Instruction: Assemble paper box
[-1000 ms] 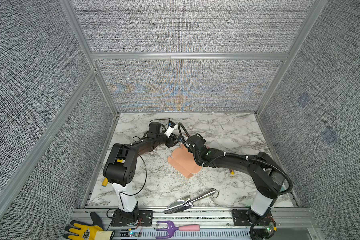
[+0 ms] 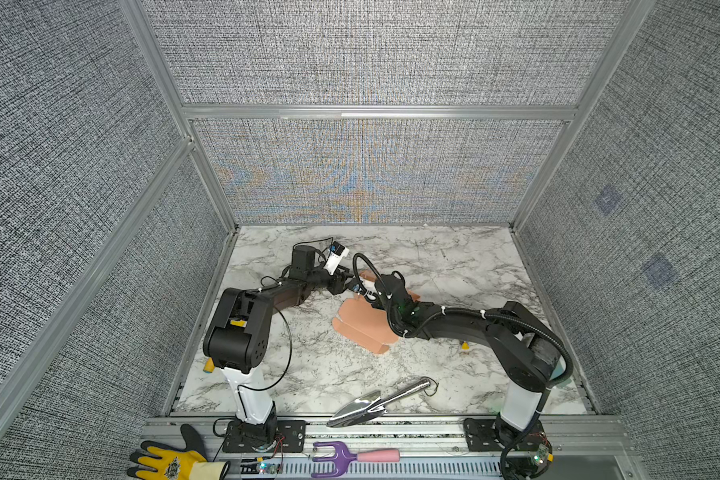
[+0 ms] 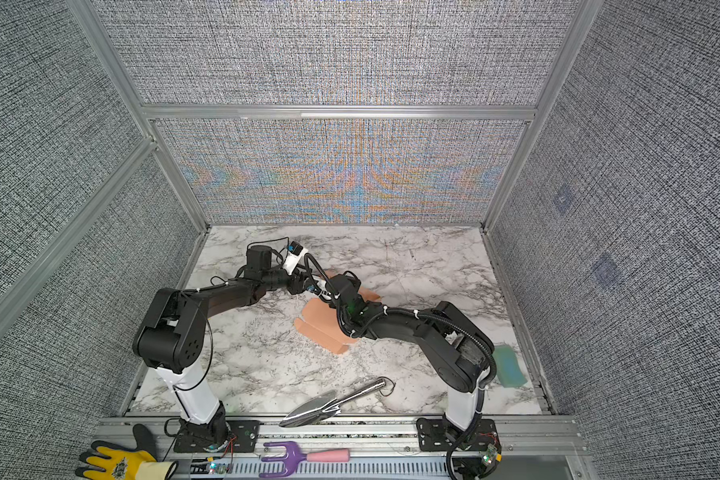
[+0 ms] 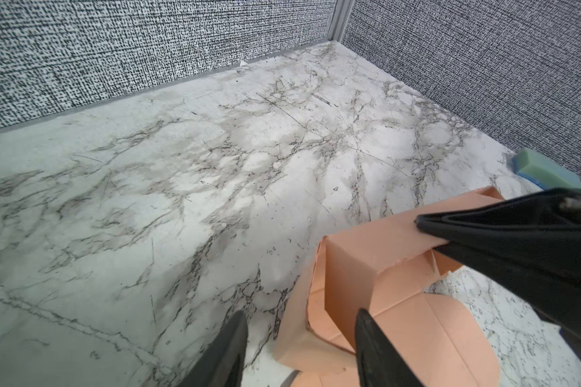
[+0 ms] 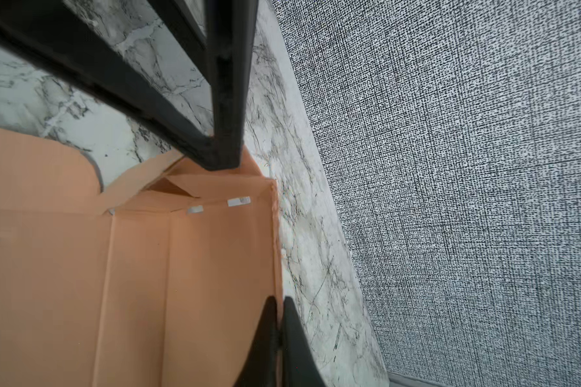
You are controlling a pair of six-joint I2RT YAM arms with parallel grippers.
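Note:
A partly folded peach paper box (image 2: 358, 326) lies mid-table beneath both arms, with raised walls and flaps visible in the left wrist view (image 4: 387, 238). My left gripper is open at the raised end flap, its dark fingertips low in that view. My right gripper is shut on the thin upright edge of a box wall (image 5: 219, 251). In the top views both grippers meet over the box's back part and are largely hidden by the arms.
A metal trowel (image 2: 380, 404) lies at the front. A green-blue sponge (image 4: 542, 171) sits at the right, and a small yellow item (image 2: 465, 345) near the right arm. The back of the table is clear.
Since a second ago my left arm has shifted slightly leftward and the right arm has moved slightly, with the box shifting a little beneath them.

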